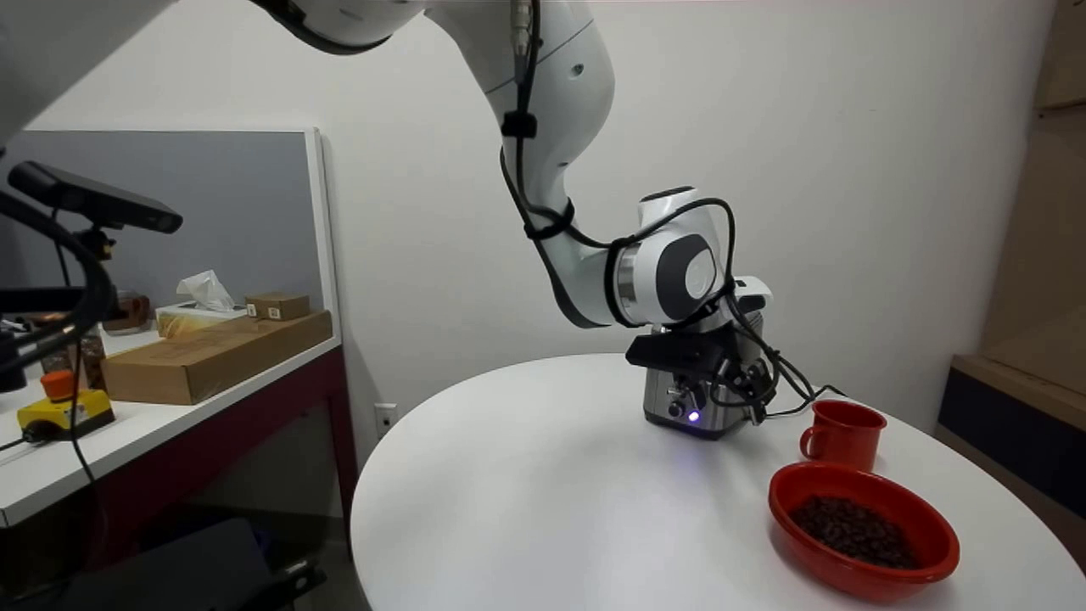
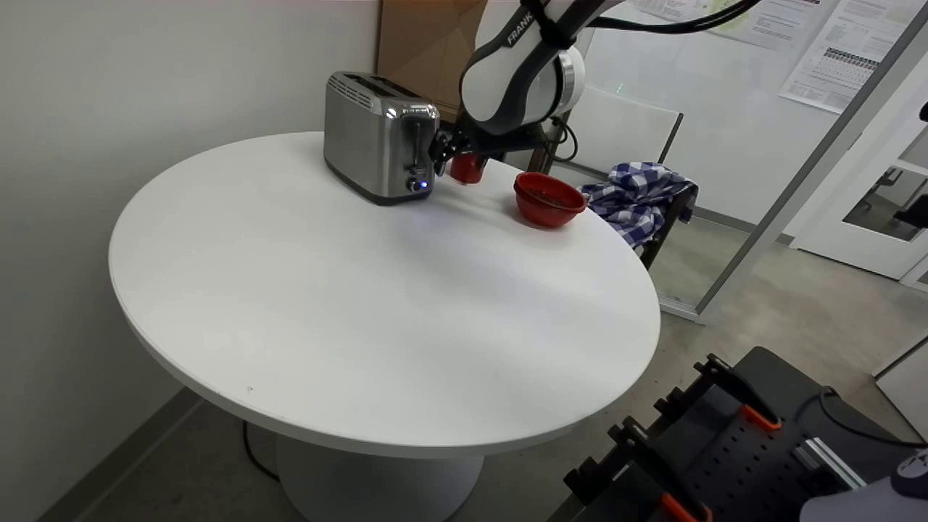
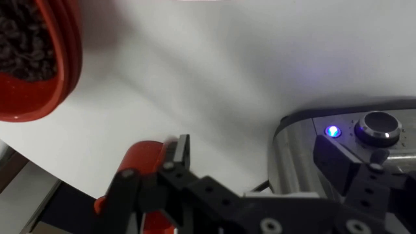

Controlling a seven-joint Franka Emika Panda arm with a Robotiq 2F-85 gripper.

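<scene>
A silver toaster [image 2: 361, 139] stands on the round white table with its blue light [image 3: 332, 131] lit beside a dark knob [image 3: 377, 128]. My gripper is open at the toaster's front end. One of its fingers [image 3: 336, 163] overlaps the toaster's control panel in the wrist view, and the other is over bare table near the red mug. Nothing shows between the fingers. Whether any finger touches the toaster I cannot tell. The arm hides much of the toaster in exterior view 1.
A red mug [image 1: 845, 436] stands beside the toaster, close to the gripper in the wrist view. Nearer the table's edge is a red bowl [image 1: 863, 477] of dark beans. Much of the white table [image 2: 348, 287] is bare. A black cable runs behind the toaster.
</scene>
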